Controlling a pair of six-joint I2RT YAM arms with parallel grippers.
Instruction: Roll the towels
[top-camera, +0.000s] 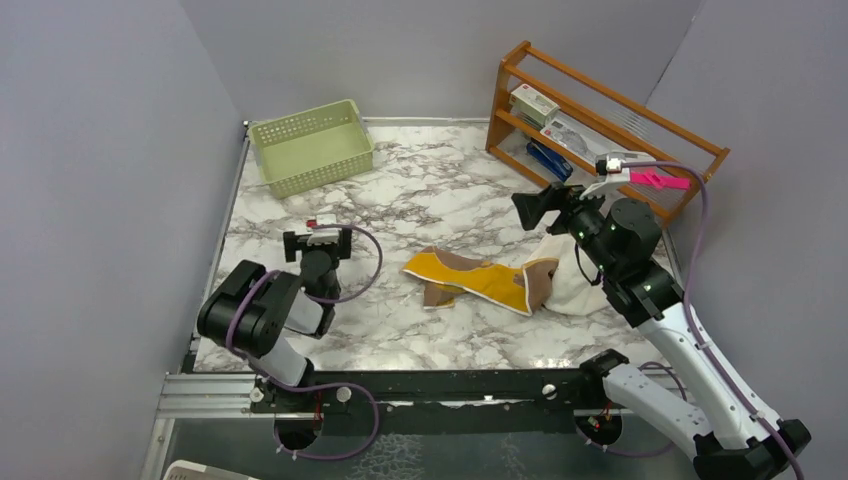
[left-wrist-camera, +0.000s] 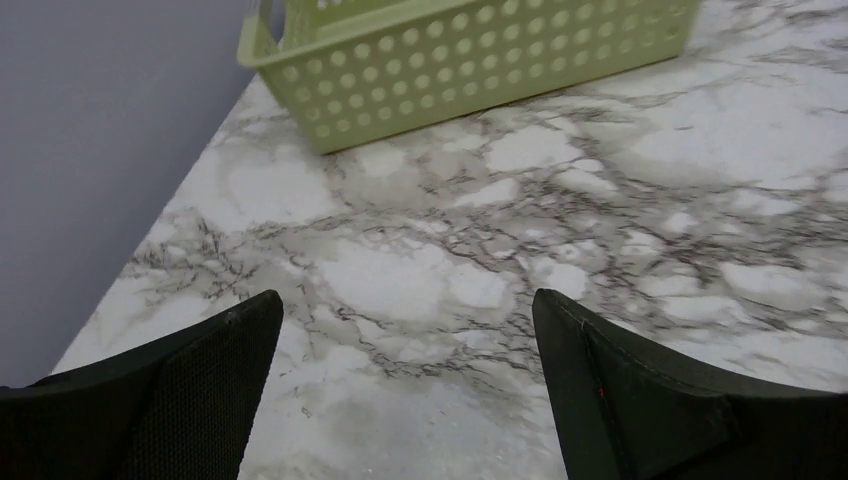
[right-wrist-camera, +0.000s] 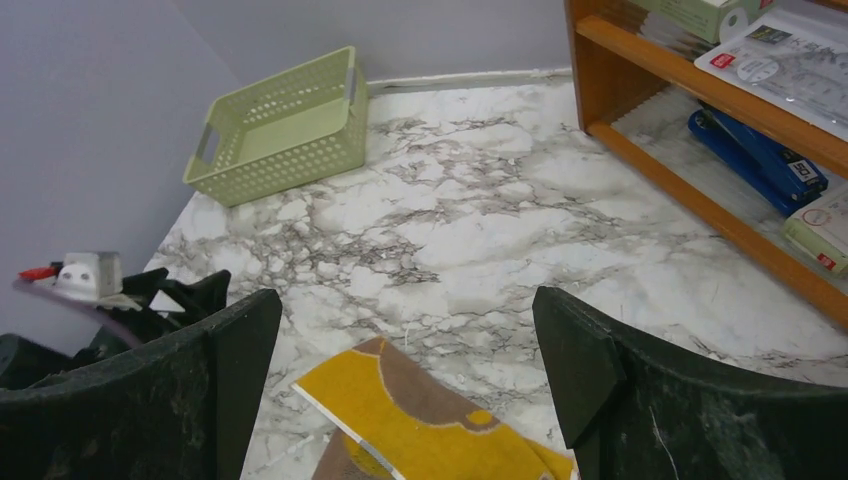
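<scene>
A yellow and brown towel (top-camera: 470, 280) lies loosely spread and folded over at the middle front of the marble table, also seen below my right gripper in the right wrist view (right-wrist-camera: 420, 430). A white cloth (top-camera: 580, 295) lies at its right, partly behind the right arm. My left gripper (top-camera: 317, 243) stands open at the left, with bare table between its fingers. My right gripper (top-camera: 540, 205) is raised at the right, open and empty, above and behind the towel.
A green perforated basket (top-camera: 312, 172) stands at the back left. A slanted wooden rack (top-camera: 600, 120) with boxes and blue items fills the back right. The middle back of the table (top-camera: 430, 180) is clear.
</scene>
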